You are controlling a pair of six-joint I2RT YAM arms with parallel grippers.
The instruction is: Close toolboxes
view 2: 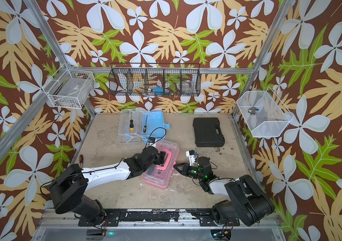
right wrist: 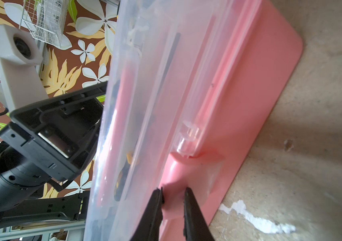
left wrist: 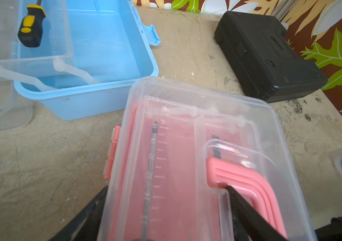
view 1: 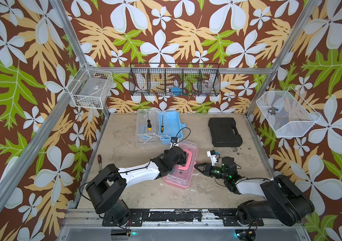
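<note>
The pink toolbox [view 1: 171, 180] lies slanted mid-table, its clear lid [left wrist: 179, 104] down over the base and its pink handle [left wrist: 255, 180] set in the top. My left gripper is over the lid, its fingers well apart, one near the handle recess. At the toolbox's right side my right gripper is partly open, its fingertips against or just in front of the pink latch [right wrist: 195, 172]; contact is hard to tell. Behind stands the blue toolbox [view 1: 171, 122], open, its clear lid [view 1: 140, 114] folded back to the left.
A screwdriver [view 1: 149, 125] lies in the blue box's clear lid and another [view 1: 162, 124] beside it. The black case [view 1: 225, 132] lies at back right. A red screwdriver [view 1: 99, 159] is at far left. Bare table [view 1: 138, 190] shows at the front.
</note>
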